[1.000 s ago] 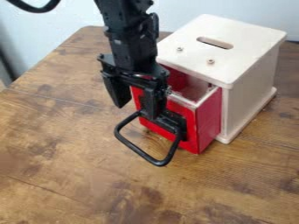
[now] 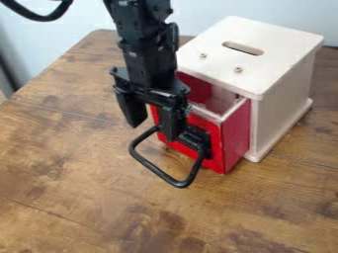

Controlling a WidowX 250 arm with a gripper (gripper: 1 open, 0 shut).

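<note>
A pale wooden box (image 2: 278, 104) with a slot in its top stands on the table, a red drawer (image 2: 226, 148) pulled out from its front. The drawer has a large black handle (image 2: 183, 181) on its face. My black gripper (image 2: 154, 111) hangs just in front of and above the drawer, over the handle's upper mount. Its two fingers point down; whether they stand open or are closed on something is hard to tell.
The wooden table (image 2: 66, 178) is clear on the left and in front. A pale wall rises behind it, with a black cable at the top left.
The arm and gripper have shifted very slightly downward over the last second. The drawer and box look the same.
</note>
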